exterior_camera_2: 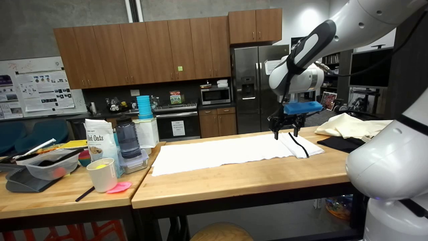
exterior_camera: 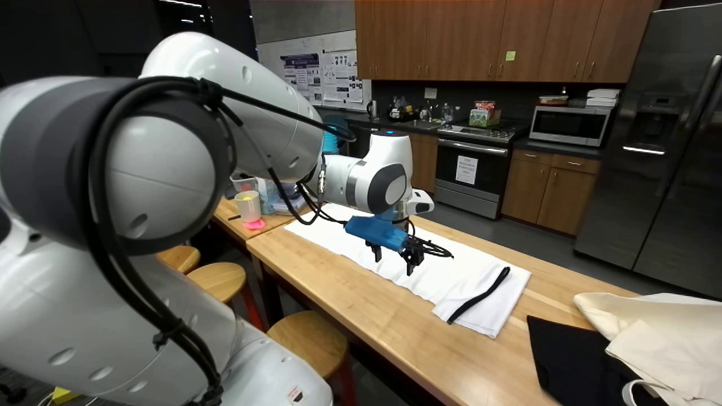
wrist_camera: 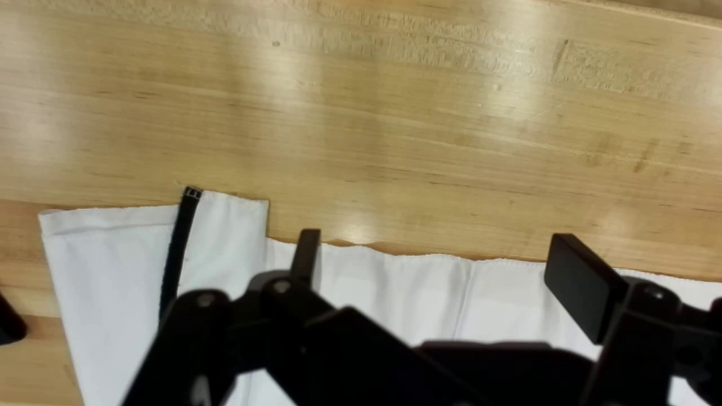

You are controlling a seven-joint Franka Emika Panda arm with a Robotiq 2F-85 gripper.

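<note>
A long white cloth point(exterior_camera: 447, 270) lies flat along the wooden table, its right end folded over, with a black strip point(exterior_camera: 479, 295) across the fold. My gripper point(exterior_camera: 393, 258) hangs above the cloth, to the left of that fold in exterior view 1. From the wrist view, its two dark fingers point(wrist_camera: 583, 287) stand wide apart, with only the cloth point(wrist_camera: 399, 284) and bare table below the gap. The gripper is open and holds nothing. In exterior view 2 the fingertips show just above the white cloth point(exterior_camera_2: 224, 150), beside the folded end.
Black fabric point(exterior_camera: 575, 362) and a cream cloth bag point(exterior_camera: 667, 338) lie at the table's right end. On the adjoining table in exterior view 2 stand a beaker point(exterior_camera_2: 102, 175), an oats bag point(exterior_camera_2: 102, 140) and a plastic bin point(exterior_camera_2: 52, 164). The table's front strip is clear.
</note>
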